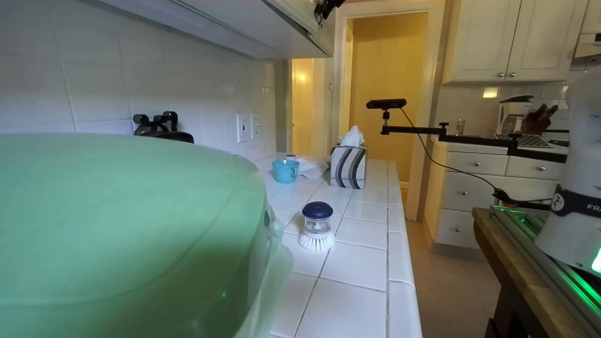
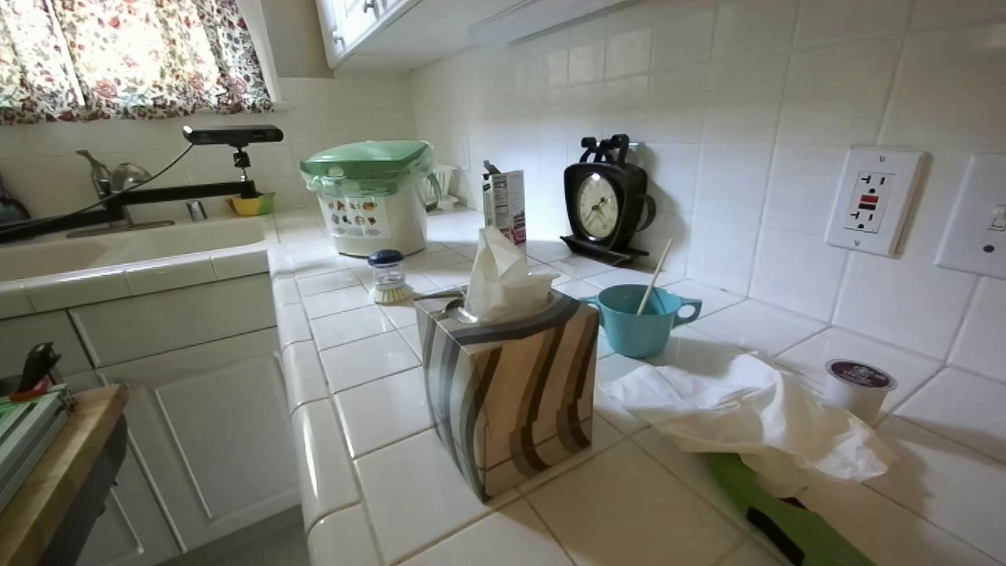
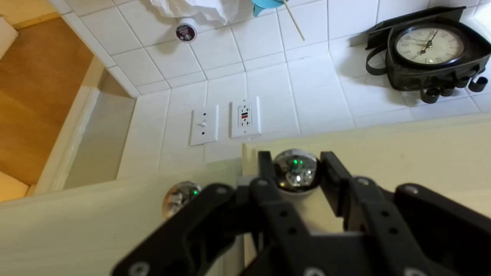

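Note:
In the wrist view my gripper is shut on a round, shiny metal knob [image 3: 297,171], with one finger on each side of it. The knob is on a cream cabinet door [image 3: 409,156]. This door's edge is offset from the neighbouring door [image 3: 115,216], which carries a second knob [image 3: 180,198]. Exterior view 1 shows only a dark part of my gripper [image 1: 325,9] at the top edge, beside the upper cabinet [image 1: 225,28]. The cabinet's inside is hidden.
Below on the tiled counter are a striped tissue box [image 2: 509,396], a turquoise cup [image 2: 633,325], a dish brush [image 2: 387,275], a black clock [image 2: 603,203] and a green-lidded bin [image 2: 368,203]. A camera arm [image 1: 445,135] extends over the aisle.

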